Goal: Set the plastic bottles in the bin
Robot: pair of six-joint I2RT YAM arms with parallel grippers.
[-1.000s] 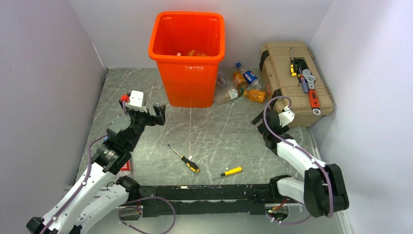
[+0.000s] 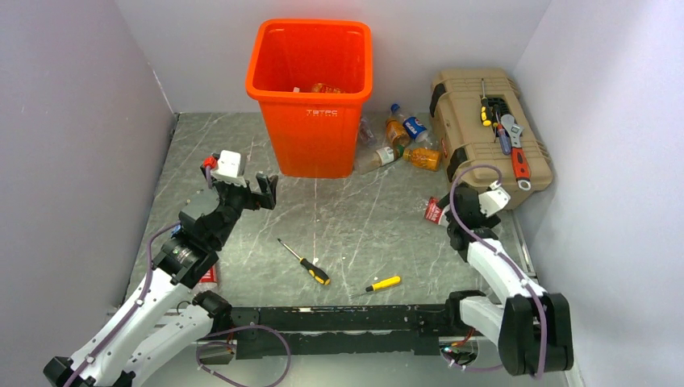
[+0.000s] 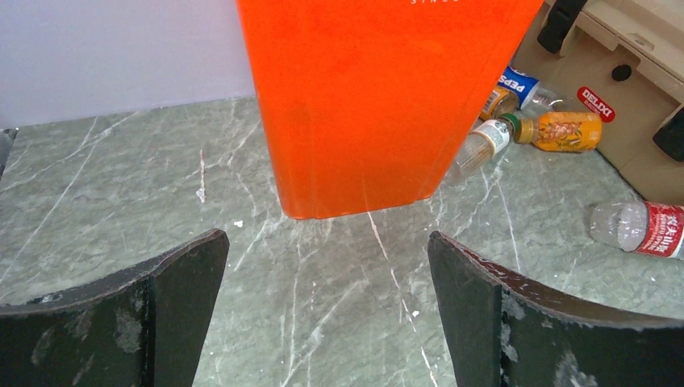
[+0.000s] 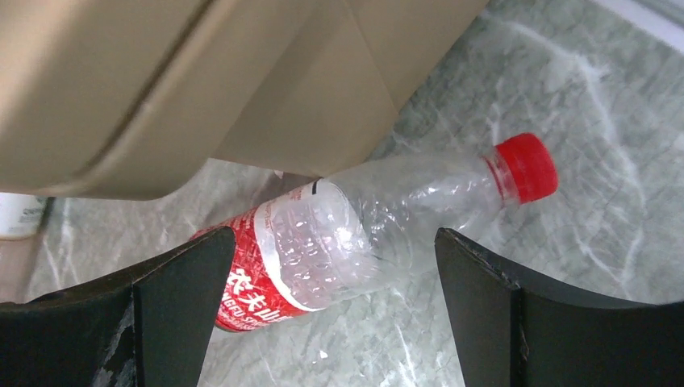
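Observation:
The orange bin stands at the back, a bottle inside. Several plastic bottles lie between it and the case. A red-label bottle lies under my open right gripper, between and just beyond the fingers. My left gripper is open and empty over the floor before the bin, with that bottle off to its right. Another red label shows partly hidden under the left arm.
A tan case with tools on top stands at the back right, close above my right gripper. Two screwdrivers lie at the front middle. Walls enclose the back and sides; the centre floor is clear.
My right gripper has moved rightward, uncovering more of the red-label bottle in the top view. The left arm has shifted very slightly right.

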